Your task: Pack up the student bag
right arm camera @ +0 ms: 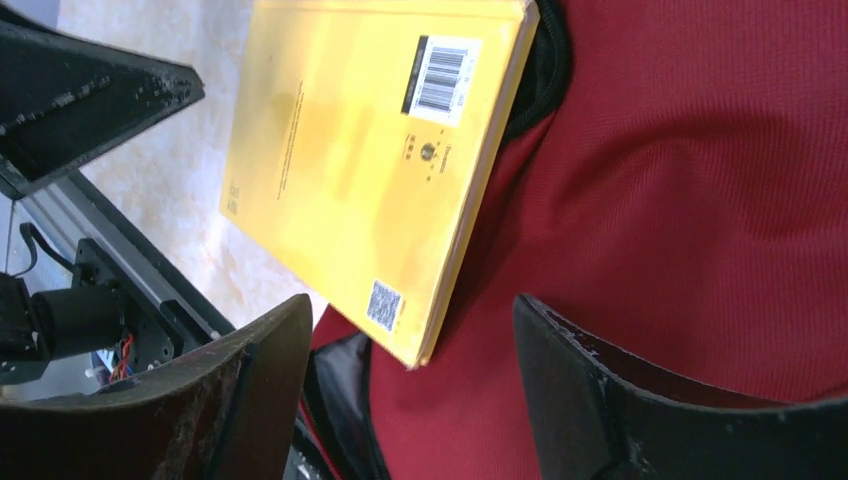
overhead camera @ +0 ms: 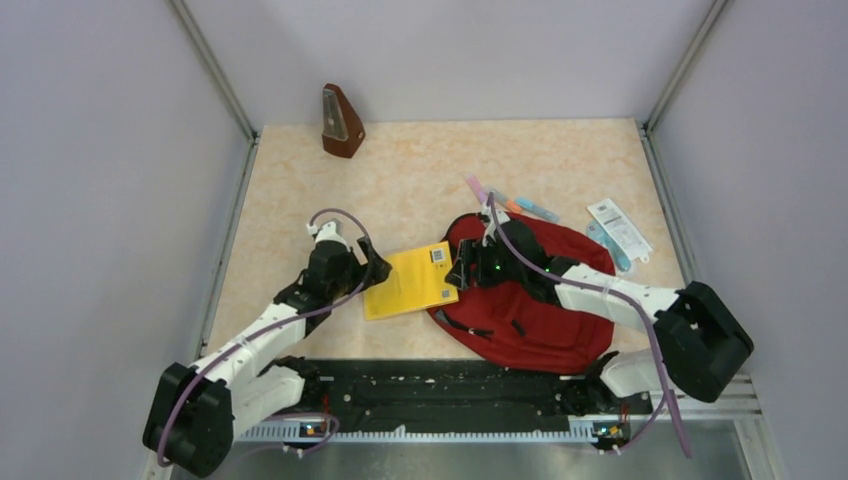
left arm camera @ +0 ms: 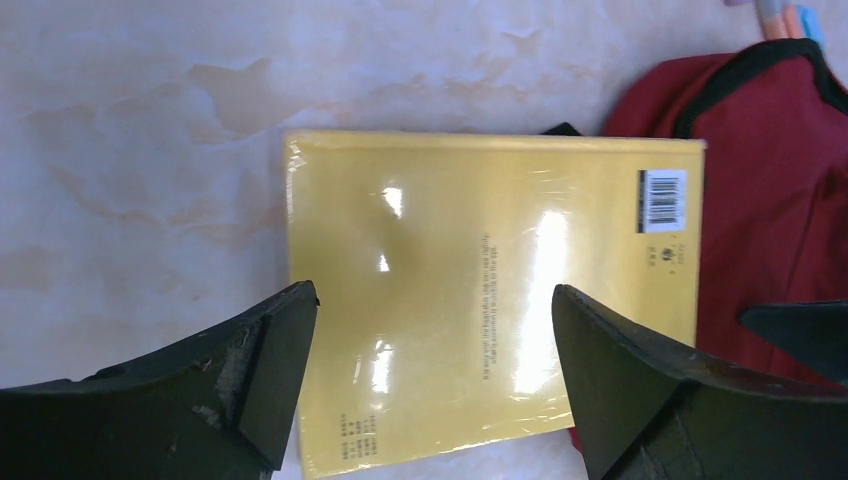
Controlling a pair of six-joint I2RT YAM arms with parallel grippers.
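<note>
A yellow book [overhead camera: 408, 284] with a barcode lies partly on the table, its right edge resting over the opening edge of the dark red bag [overhead camera: 560, 325]. In the left wrist view the whole book [left arm camera: 440, 270] shows glossy and flat, with my left gripper above it, fingers apart and nothing held. My right gripper is over the bag near the book's barcode end; its fingers are spread with a gap between them, and the book's corner appears below that gap. The bag [right arm camera: 660, 220] lies flat, a black zip along its left side.
Pens [overhead camera: 538, 209] lie behind the bag. At the right sit a white card [overhead camera: 620, 229] and a light blue item [overhead camera: 609, 245]. A brown metronome [overhead camera: 342, 122] stands at the back left. The table's back middle is clear.
</note>
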